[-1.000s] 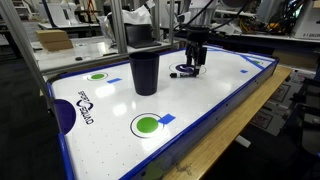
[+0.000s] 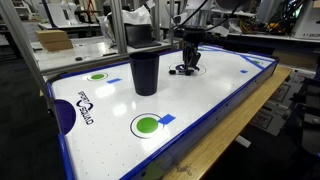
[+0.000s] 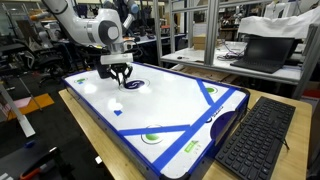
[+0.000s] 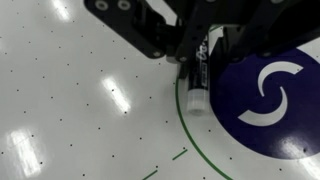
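A dark marker [image 4: 198, 80] with white lettering and a pale end lies between the fingers of my gripper in the wrist view. It is over the whiteboard, beside the dark blue round logo [image 4: 265, 100]. The fingers are close around the marker, but whether both fingers press on it cannot be made out. In exterior view 1 my gripper [image 2: 188, 66] is low at the board, with the dark marker [image 2: 177, 71] between its fingers. Exterior view 2 shows my gripper [image 3: 119, 80] small, near the board's far side.
A black bin [image 2: 145, 73] stands on the whiteboard to the left of the gripper in exterior view 1. A green dot [image 2: 147, 125] and blue tape mark the board. A keyboard [image 3: 262, 137] lies beside the board in exterior view 2. The near board surface is clear.
The gripper has moved slightly to the left, down at the marker. The bin has stayed in place.
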